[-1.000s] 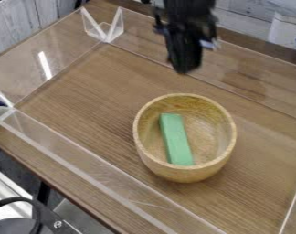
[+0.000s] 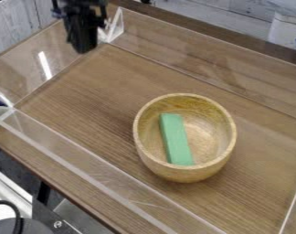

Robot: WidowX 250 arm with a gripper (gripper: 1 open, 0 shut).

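A round wooden bowl [image 2: 216, 137] sits on the brown board at the lower right, with a green rectangular block [image 2: 176, 137] lying inside it. The dark, blurred gripper [image 2: 79, 38] is at the upper left, above the board and well away from the bowl. Whether its fingers are open or shut is too blurred to tell, and I see nothing clearly held.
Clear, open wooden surface [image 2: 114, 110] fills the middle and back right. Transparent edging runs along the board's left and front sides. A dark cable lies at the lower left, and a small blue object is at the top right edge.
My gripper has moved from above the bowl, up at the back, over to the upper left. The bowl and green block have not moved.
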